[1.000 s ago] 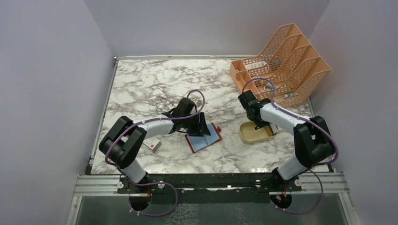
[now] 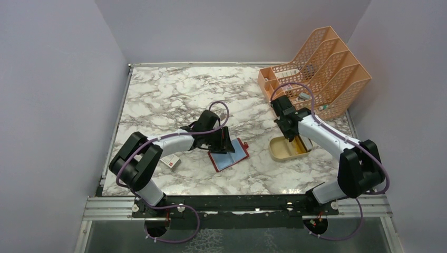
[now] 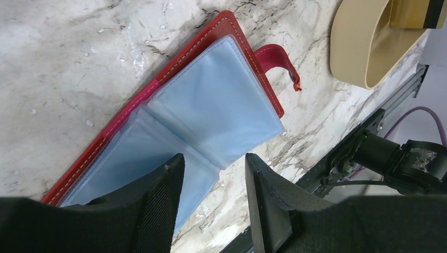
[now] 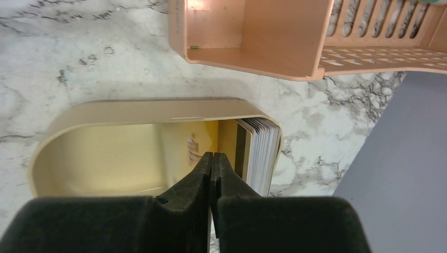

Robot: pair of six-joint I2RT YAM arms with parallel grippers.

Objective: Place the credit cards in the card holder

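Note:
The card holder (image 2: 240, 154), red with clear bluish sleeves, lies spread on the table; its strap (image 3: 277, 59) sticks out at one edge. Above it my left gripper is open and empty. A beige box (image 4: 105, 112) stands to the right, with a stack of credit cards (image 4: 262, 138) upright at its right end. The stack's front card is gold with a black stripe. Left of it a pale card-like surface (image 4: 179, 145) with reddish print shows in the box. My right gripper is shut over the box, nothing between its fingertips, left of the stack.
A peach slotted organizer (image 2: 337, 68) stands at the back right, its near bin (image 4: 253, 59) close behind the beige box. A small white box (image 2: 170, 161) sits by the left arm. The table's back left is clear.
The right gripper, at the stack before, now stands left of it. Its fingers have just closed there without catching a credit card from the beige box. The pale printed surface has appeared in the box.

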